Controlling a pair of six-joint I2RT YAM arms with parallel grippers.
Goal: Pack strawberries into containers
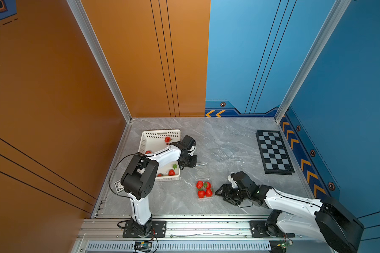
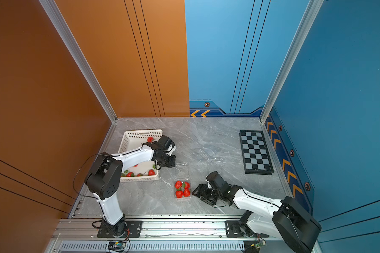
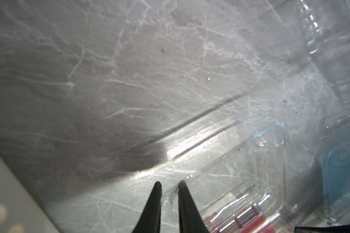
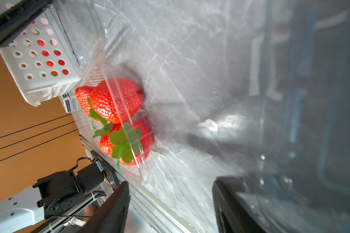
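A clear container (image 1: 204, 197) holding several red strawberries (image 1: 204, 189) stands between the arms; its transparent lid (image 1: 201, 164) is open toward the back. Just behind it, my left gripper (image 1: 194, 162) hangs beside the white basket. The left wrist view shows its fingers (image 3: 154, 198) a narrow gap apart, with the edge of the clear lid (image 3: 225, 163) near the tips; contact is unclear. Right of the container, my right gripper (image 1: 222, 193) is low over the table. Nothing shows between its parted fingers in the right wrist view.
The white basket (image 1: 151, 134) at left holds more strawberries (image 1: 171, 172), partly under the left arm. Further clear containers (image 1: 227, 155) lie behind, right of centre. A checkered board (image 1: 275, 151) stands far right. Bare table lies in front of the basket.
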